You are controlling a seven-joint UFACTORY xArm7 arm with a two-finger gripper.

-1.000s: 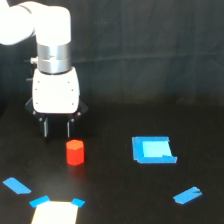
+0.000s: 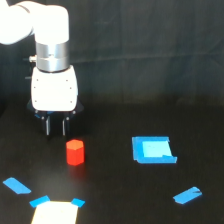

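A red block with a faceted outline rests on the dark table, left of centre in the camera view. Behind it and slightly to its left, my gripper points downward. A dark gap shows between its two black fingers, and I see nothing held there. The block appears apart from both fingertips.
To the right is a blue-bordered square with a pale centre. Blue strips lie at the front left and front right. A pale square with blue corners sits at the front edge. Between block and blue-bordered square the table is bare.
My gripper's fingers have drawn closer together, and the hand has shifted slightly up and to the left in the view. The red block has not moved.
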